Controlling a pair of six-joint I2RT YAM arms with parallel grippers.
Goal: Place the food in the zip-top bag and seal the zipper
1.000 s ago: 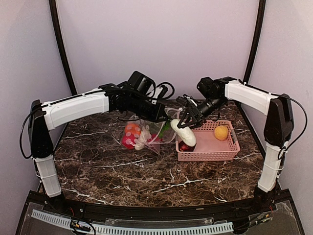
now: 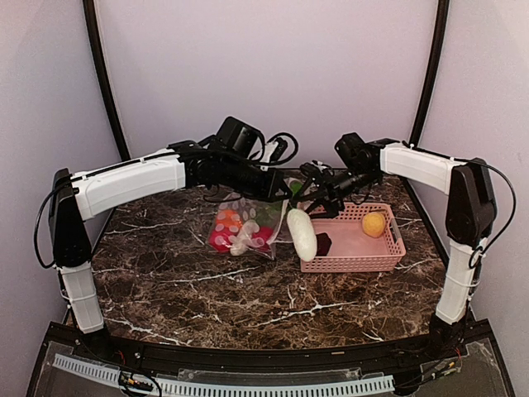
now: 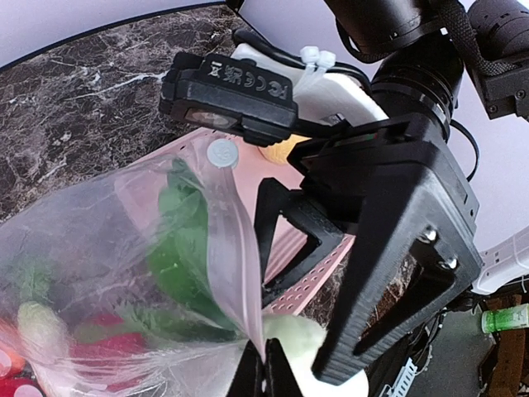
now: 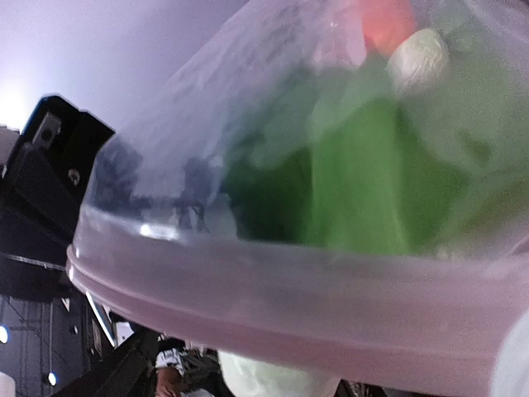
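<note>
The clear zip top bag (image 3: 91,215) holds a green vegetable (image 3: 183,248) and red and orange pieces. My left gripper is shut on the bag's edge, which runs down into its fingertips. A long white food piece (image 2: 302,235) hangs tilted outside the bag's mouth, over the basket's left front rim. My right gripper (image 2: 307,192) is at its upper end, with fingers (image 3: 393,277) spread apart. In the right wrist view the white piece shows under the bag's pink-tinted zipper strip (image 4: 273,318).
A pink basket (image 2: 351,263) stands to the right of the bag, with a round yellow food piece (image 2: 374,224) and a dark red one (image 2: 323,245) in it. The front of the marbled table (image 2: 248,298) is clear.
My right gripper has dropped the long white food piece outside the bag's mouth, over the basket's rim. The white piece has swung from a slant towards upright, and its lower end has moved down and left. My right gripper's fingers have shifted slightly. The left arm has hardly moved.
</note>
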